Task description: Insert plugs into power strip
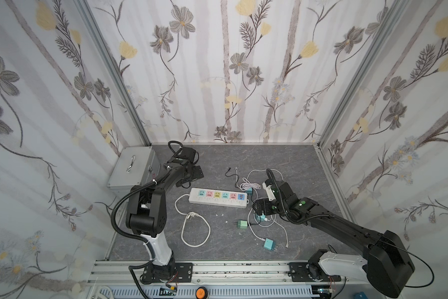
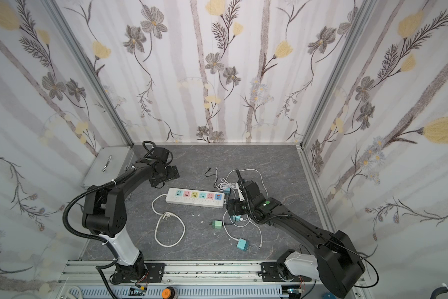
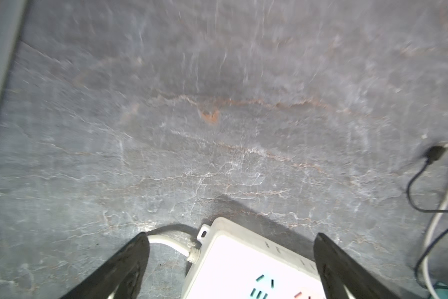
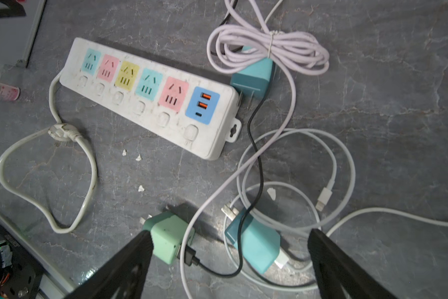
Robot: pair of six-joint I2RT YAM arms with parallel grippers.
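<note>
A white power strip (image 1: pixel 218 197) with coloured sockets lies on the grey table, its sockets empty and facing up. My left gripper stands open over the strip's cable end, nothing held. Beyond the strip's USB end, my right gripper is open above the loose plugs, also empty. In the right wrist view a green plug (image 4: pixel 168 236) and a teal plug (image 4: pixel 253 240) lie near its fingers. Another teal plug (image 4: pixel 254 77) rests by the strip's USB end, under a coiled cable. Nearer the front edge is one more teal plug (image 1: pixel 269 244).
Pale and black cables (image 4: pixel 283 52) tangle around the plugs on the right. The strip's own white cord (image 1: pixel 207 230) loops in front of it. A grey box (image 1: pixel 130 167) stands at the back left. Open table lies behind the strip.
</note>
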